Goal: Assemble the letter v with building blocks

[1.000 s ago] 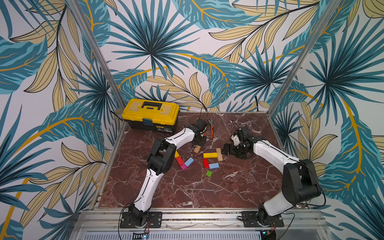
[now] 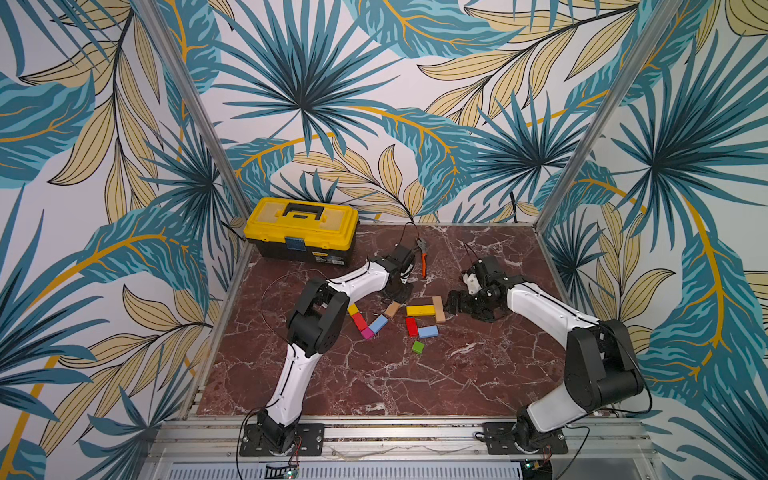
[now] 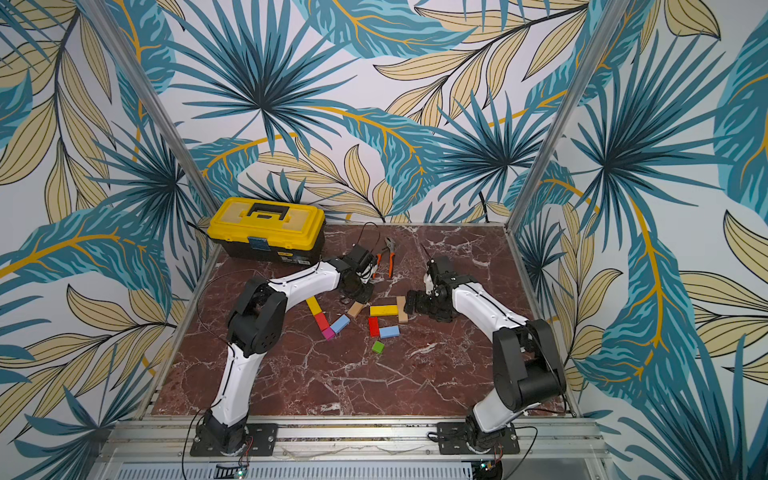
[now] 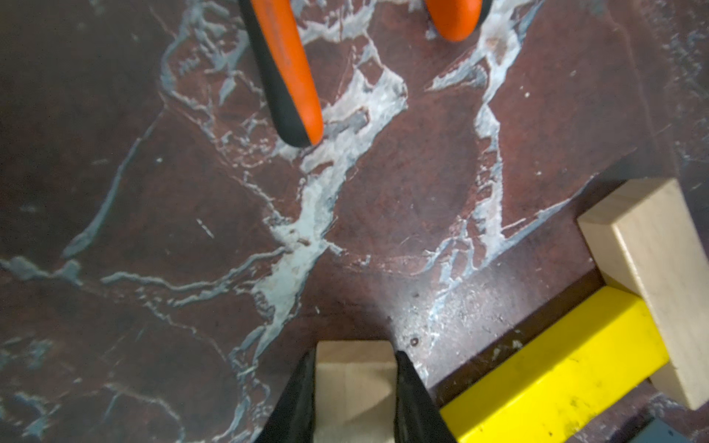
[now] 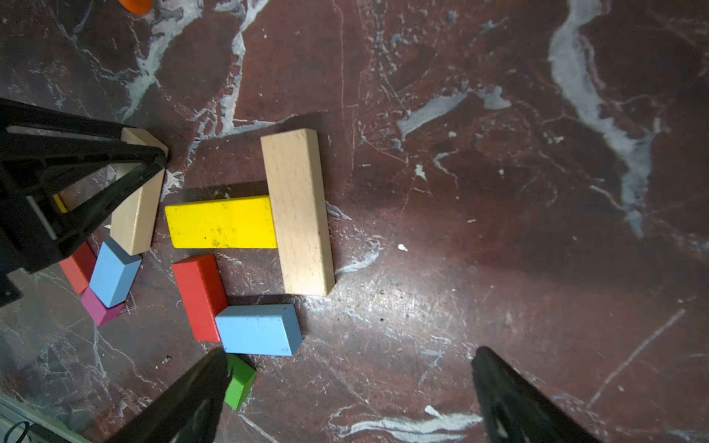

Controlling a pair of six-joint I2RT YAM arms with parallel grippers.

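A slanted row of yellow (image 2: 353, 309), red (image 5: 78, 265) and magenta (image 5: 101, 307) blocks runs down to a corner, where a blue block (image 5: 114, 274) rises the other way. Continuing that blue block's line is a wooden block (image 5: 138, 214), its near end at or very close to the blue one's far end. My left gripper is shut on this wooden block, fingers on both sides. Off to the right, my right gripper stands open and empty above the table, beside a second wooden block (image 5: 297, 214).
Loose yellow (image 5: 221, 223), red (image 5: 199, 296), blue (image 5: 257, 329) and green (image 5: 240, 381) blocks lie mid-table. Orange-handled pliers (image 2: 424, 264) lie behind, and a yellow toolbox (image 2: 302, 228) occupies the back left. The front table area is free.
The left gripper has brought the wooden block forward and left, turning it slightly, so its near end has come close to the blue block. The right arm has barely shifted.
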